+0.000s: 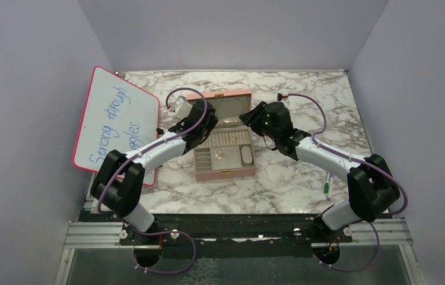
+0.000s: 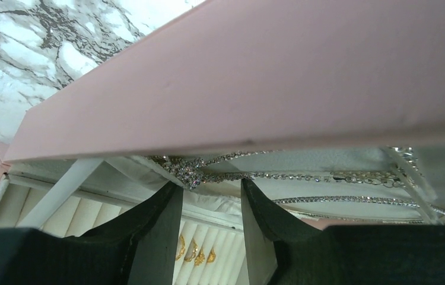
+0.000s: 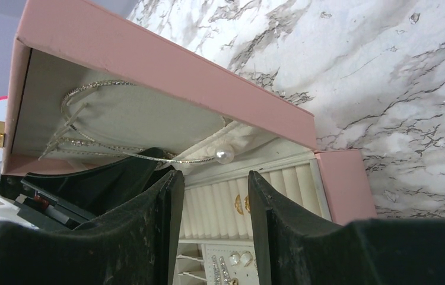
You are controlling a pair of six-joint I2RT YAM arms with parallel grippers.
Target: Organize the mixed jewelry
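A pink jewelry box stands open on the marble table. Its lid holds silver chains, a sparkling pendant and a pearl. Gold pieces sit in the ring slots, and small pieces lie in the tray below. My left gripper is open at the lid's edge, its fingertips beside the pendant and chains, nothing clearly held. My right gripper is open in front of the lid's right part, its fingertips below the pearl.
A whiteboard lies on the left of the table. Markers lie at the front right. The table's back right is clear.
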